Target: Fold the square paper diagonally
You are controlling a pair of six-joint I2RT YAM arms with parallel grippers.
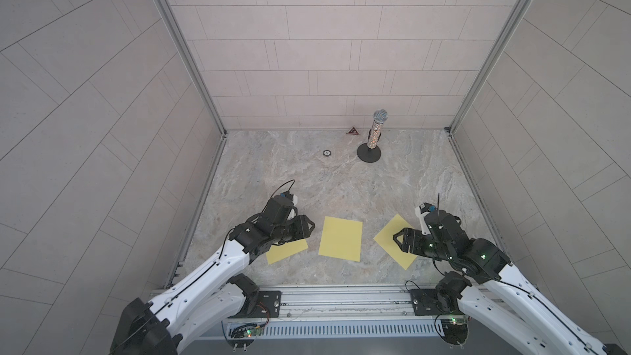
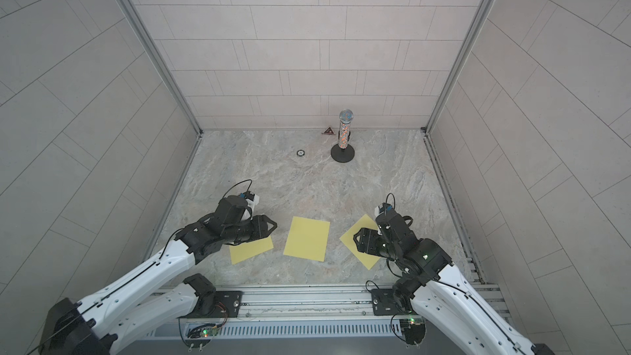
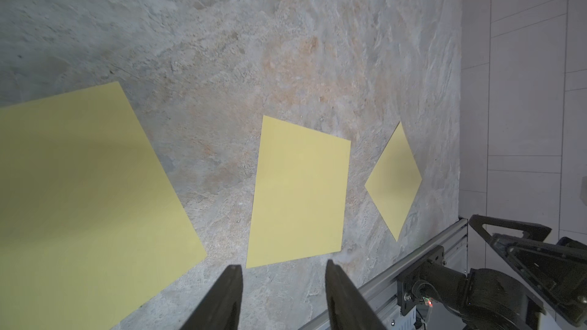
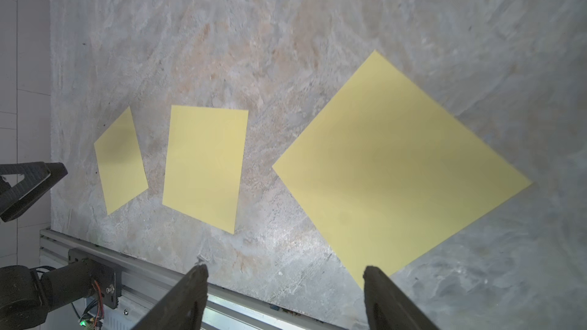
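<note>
Three flat, unfolded yellow paper squares lie in a row on the marbled table. The middle paper (image 1: 340, 238) is bare of anything above it. Part of the left paper (image 1: 289, 250) is hidden by the left arm, and the right paper (image 2: 361, 230) sits turned like a diamond, partly covered by the right arm. My left gripper hovers over the table with its fingers apart and nothing between them. My right gripper, its fingers also spread and empty, is above the right paper's area. Neither gripper touches paper.
A microphone-like stand (image 1: 369, 152) with a round black base is at the back. Beside it lie a small dark ring (image 1: 326, 153) and a red triangle (image 1: 353, 131). The table's middle is free; a metal rail (image 1: 341, 295) runs along the front.
</note>
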